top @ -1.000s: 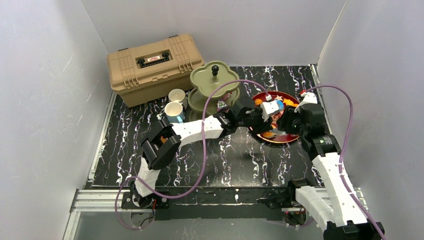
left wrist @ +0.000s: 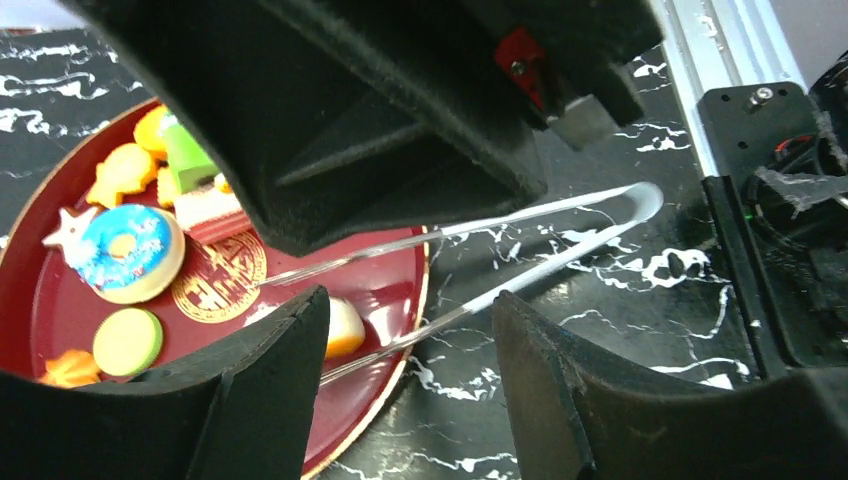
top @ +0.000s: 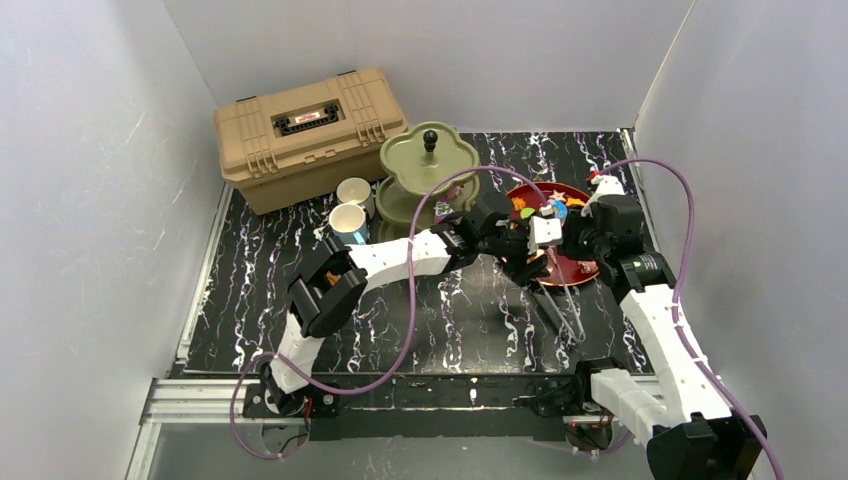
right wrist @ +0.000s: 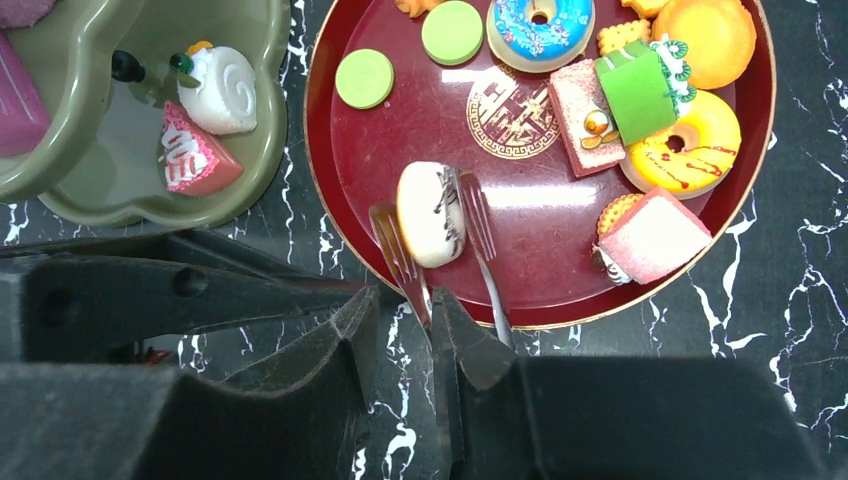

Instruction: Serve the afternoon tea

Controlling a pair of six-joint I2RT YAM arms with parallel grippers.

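Metal tongs (left wrist: 600, 235) with fork-shaped tips reach over the red plate, their bend beyond its rim in the left wrist view. Their prongs flank a white donut tipped on its edge on the plate. My left gripper is part open and empty, above the tongs. My right gripper is low at the plate's edge, fingertips beside the tong handles; its grip on them is unclear. Donuts (right wrist: 540, 25), sandwiches and cookies crowd the plate's far side.
A green tiered stand (top: 428, 160) with sweets stands left of the plate, two mugs (top: 350, 225) and a tan case (top: 310, 130) further left. The marble table (top: 450, 330) is clear in front.
The long tongs now show below the grippers in the top view, reaching out toward the front. My right arm has shifted slightly; my left wrist slightly too.
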